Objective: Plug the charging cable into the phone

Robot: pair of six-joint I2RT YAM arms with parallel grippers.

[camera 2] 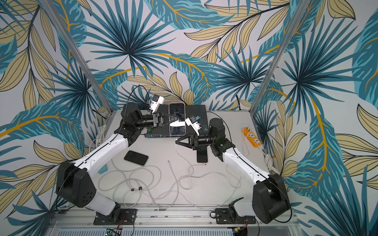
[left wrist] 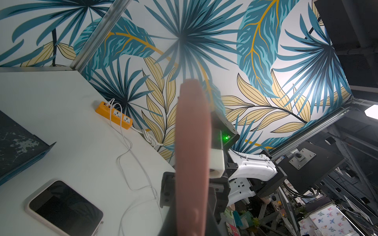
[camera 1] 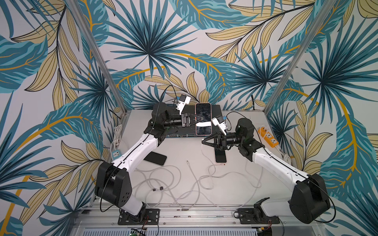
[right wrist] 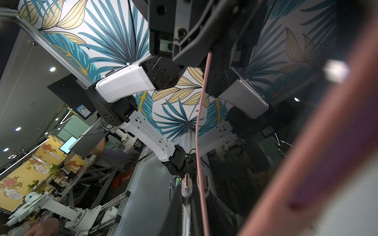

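The phone (camera 1: pixel 203 110), in a pink case, is held up over the black box with its dark screen facing the top cameras. My left gripper (camera 1: pixel 201 119) is shut on its left side; in the left wrist view the case (left wrist: pixel 192 157) shows edge-on. My right gripper (camera 1: pixel 204 142) is just below the phone's lower end, shut on the white cable's plug (right wrist: pixel 186 188). The plug's bare metal tip points up, apart from the phone's port, beside the thin pink case edge (right wrist: pixel 198 145) in the right wrist view. The port itself is hidden.
A second phone (camera 1: pixel 220 155) lies under my right gripper, and a third phone (camera 1: pixel 156 158) lies to the left. Loose white cables (camera 1: pixel 196 184) cover the front of the table. An orange power strip (camera 1: pixel 268 136) stands at the right edge.
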